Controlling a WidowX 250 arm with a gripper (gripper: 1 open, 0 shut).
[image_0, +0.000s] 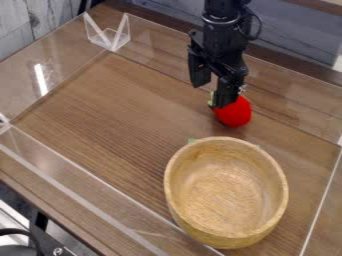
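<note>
The black robot gripper (214, 90) hangs at the upper middle of the camera view, just above and left of a red round object (233, 113) on the wooden table (94, 120). Its fingers stand open, with the red object at or just below the right-hand tip; whether they touch cannot be told. A large tan oval bowl (225, 190) sits in the lower right, below the red object.
A white wire-like holder (108, 32) stands at the back left. The left and middle of the table are clear. Black cables lie at the lower left corner.
</note>
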